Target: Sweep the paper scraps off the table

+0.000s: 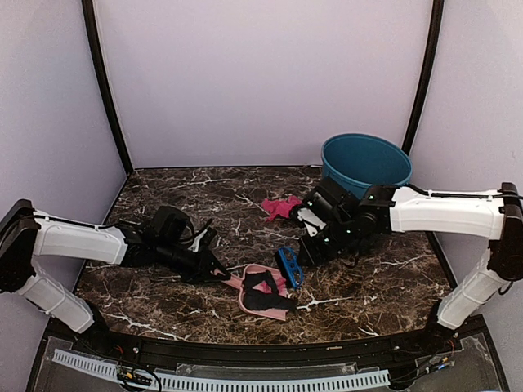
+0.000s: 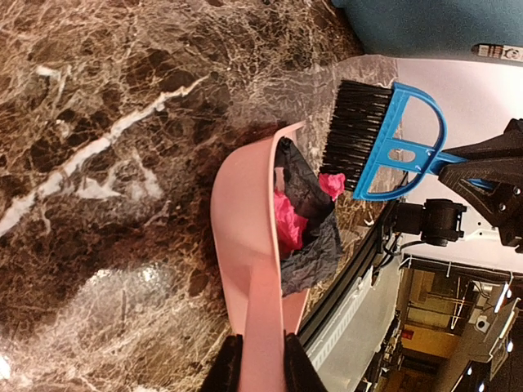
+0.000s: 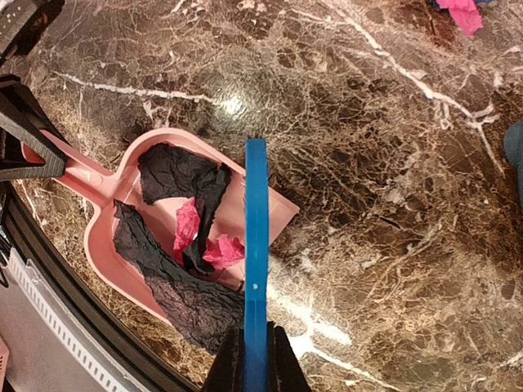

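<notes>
A pink dustpan (image 1: pixel 265 314) lies low over the table, its handle (image 2: pixel 262 335) held in my shut left gripper (image 1: pixel 216 272). Black scraps (image 3: pixel 176 282) and pink scraps (image 3: pixel 222 251) are in the pan; one black piece reaches its front edge. My right gripper (image 1: pixel 306 245) is shut on the blue brush (image 1: pixel 289 268). The brush's dark bristles (image 2: pixel 356 131) stand at the pan's open side, near a small pink scrap (image 2: pixel 332 184). Farther back on the table is another pink scrap (image 1: pixel 280 207). The right wrist view shows the brush handle (image 3: pixel 256 220) crossing over the pan's mouth.
A large blue bin (image 1: pixel 365 165) stands at the back right, behind my right arm. The dark marble table (image 1: pixel 196 188) is bare at the back left. White walls rise at the back and sides, and a black rail (image 1: pixel 270 353) runs along the front.
</notes>
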